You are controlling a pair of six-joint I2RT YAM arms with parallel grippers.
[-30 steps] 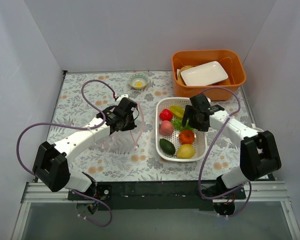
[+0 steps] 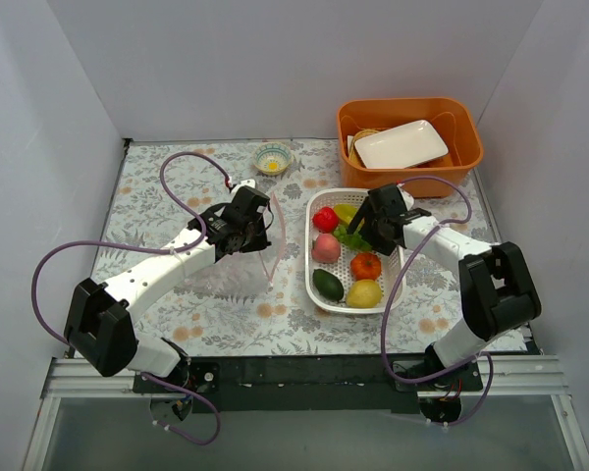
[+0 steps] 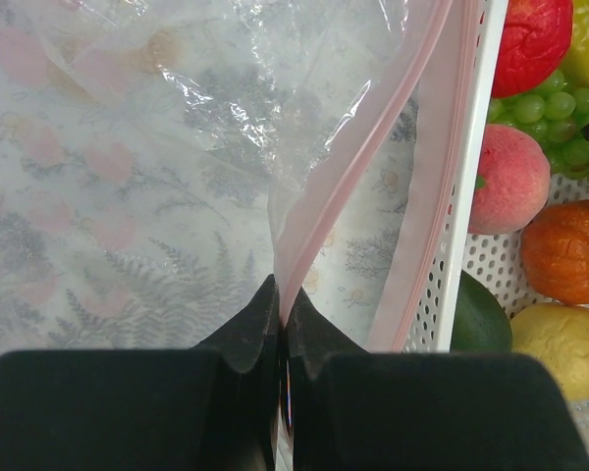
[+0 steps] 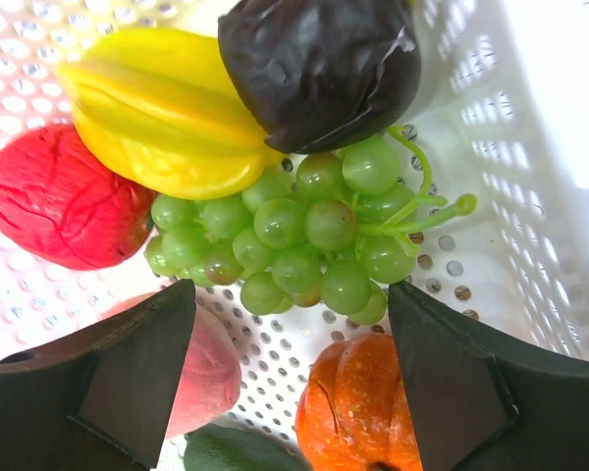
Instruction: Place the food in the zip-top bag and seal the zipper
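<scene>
The clear zip top bag (image 3: 157, 196) with pink edging lies on the left of the table. One edge of it is pinched at the tips of my left gripper, which is shut. In the right wrist view, green grapes (image 4: 299, 231) rest in the white basket (image 2: 311, 285). Over them stands my right gripper, open, its fingers to either side of the lower grapes. Around the bunch lie a yellow star fruit (image 4: 162, 118), a dark purple fruit (image 4: 319, 74), a red fruit (image 4: 69, 196), a peach (image 4: 208, 373) and an orange pumpkin (image 4: 363, 407).
A green avocado (image 2: 328, 285) and a yellow lemon (image 2: 364, 293) fill the basket's near end. Behind stands an orange bin (image 2: 363, 177) holding a white tray (image 2: 402, 146). A small bowl (image 2: 273, 158) sits at the back. The table's front left is clear.
Over the last second my right gripper has moved left over the grapes. The basket and its food have shifted slightly toward the back. My left gripper has moved slightly up and to the right.
</scene>
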